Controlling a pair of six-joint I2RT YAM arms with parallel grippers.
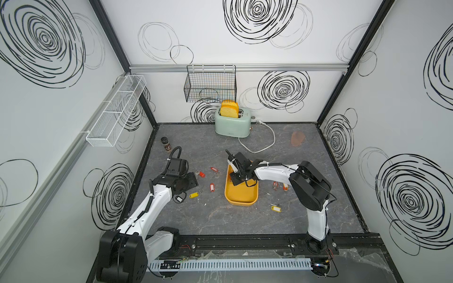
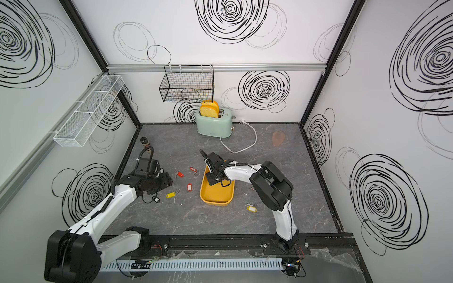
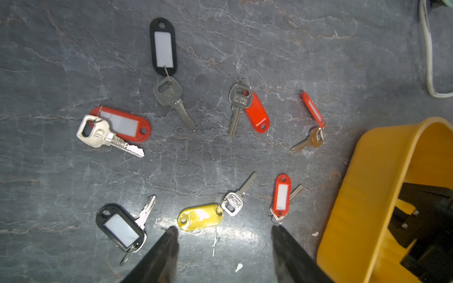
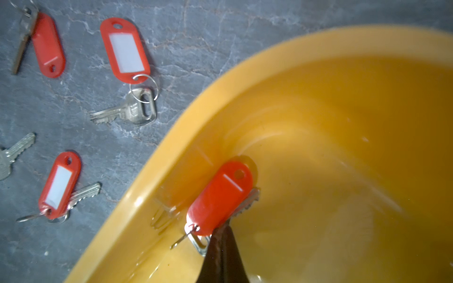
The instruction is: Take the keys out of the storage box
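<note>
A key with a red tag (image 4: 219, 198) lies inside the yellow box (image 1: 242, 194), near its wall, in the right wrist view. My right gripper is down in the box, its fingers closed on the red-tagged key. Its tips overlap the lower edge of the tag in that view, and part of the key is hidden behind tag and tips. My left gripper stands open and empty above the table, left of the box. Below it are a yellow-tagged key (image 3: 200, 217) and a red-tagged key (image 3: 281, 195).
Several more tagged keys lie on the table left of the box, among them a black-tagged key (image 3: 121, 229). Right of the box is another yellow-tagged key (image 1: 276, 208). A green toaster (image 1: 232, 125) and its white cord stand behind. The front table strip is mostly clear.
</note>
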